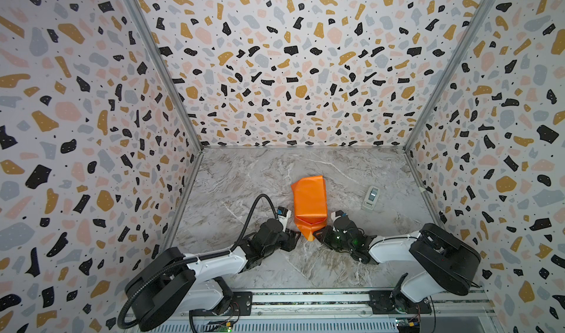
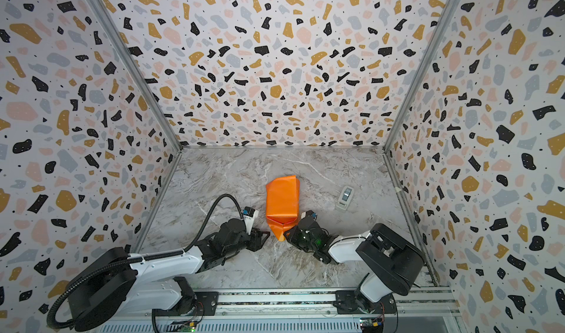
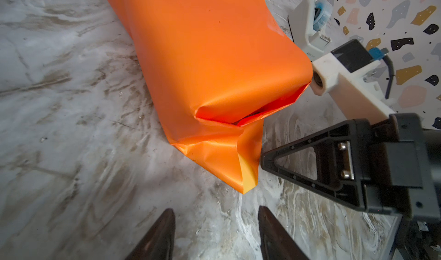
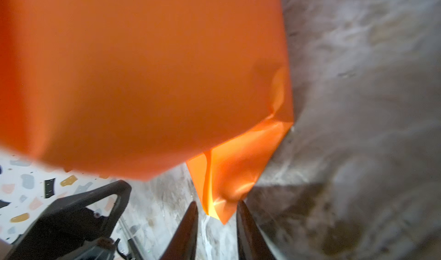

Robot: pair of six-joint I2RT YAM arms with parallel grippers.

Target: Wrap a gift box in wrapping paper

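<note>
The gift box, wrapped in orange paper (image 1: 310,197), lies on the table with its near end toward me. At that end the paper is creased inward, with a red-shaded fold, and a pointed flap (image 3: 229,163) sticks out low over the marble. Left of the flap, my left gripper stands open, its fingers wide apart over bare table. My right gripper is close to the flap from the right, its fingers parted. In the right wrist view the flap's tip (image 4: 223,214) shows between those fingers; whether they touch it I cannot tell.
A pale tape dispenser or similar device (image 1: 370,197) lies on the table to the right of the box. The marble table (image 1: 235,180) is clear behind and left of the box. Both arms crowd its near end.
</note>
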